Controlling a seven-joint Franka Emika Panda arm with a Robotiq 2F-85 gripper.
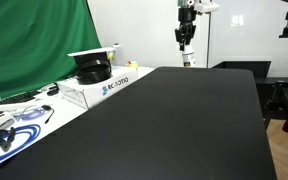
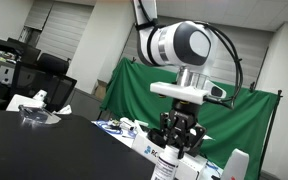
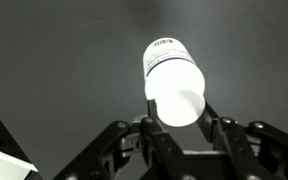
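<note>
A white bottle (image 3: 172, 62) with a smooth white cap (image 3: 180, 105) points cap-first toward the wrist camera. My gripper is shut on it at the cap end, with a finger at either side. In exterior view 1 the bottle (image 1: 188, 56) hangs below the gripper (image 1: 186, 39) near the black table's far edge. From exterior view 2 the bottle (image 2: 165, 164) looks roughly upright, its lower end near the frame's bottom. Whether its base touches the table cannot be told.
The black table (image 1: 154, 125) is broad and bare except for a clear container. Along its left side stand a white box (image 1: 94, 91) with black items on top and blue cables (image 1: 24, 135). A clear container (image 2: 39, 117) sits on the table in exterior view 2.
</note>
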